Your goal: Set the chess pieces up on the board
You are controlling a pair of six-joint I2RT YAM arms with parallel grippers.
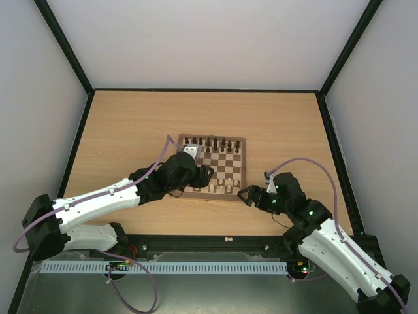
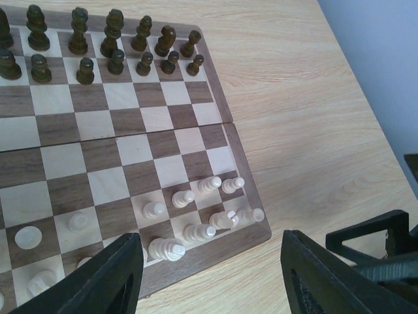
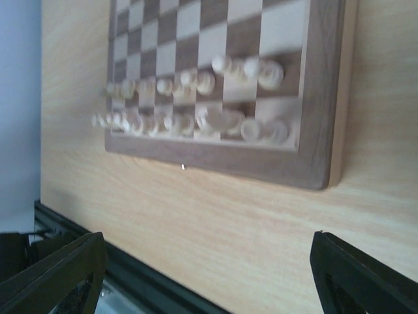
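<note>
The chess board (image 1: pixel 240 171) lies in the middle of the table. Dark pieces (image 2: pixel 80 31) stand in two rows along its far side, and white pieces (image 2: pixel 168 249) occupy the near rows. My left gripper hangs over the near part of the board, fingers apart and nothing visible between them. Just off the board's near right corner is my right gripper (image 1: pixel 244 196); its fingers (image 3: pixel 366 278) are also spread with only table between them. A small pale object (image 1: pixel 228 239), too small to identify, is at the table's front edge. The left arm hides part of the board's left side.
Bare table (image 1: pixel 124 131) surrounds the board on all sides. A dark rail (image 1: pixel 196 243) runs along the front edge. The two grippers are close together, the right one (image 2: pixel 372 242) showing at the side of the left wrist view.
</note>
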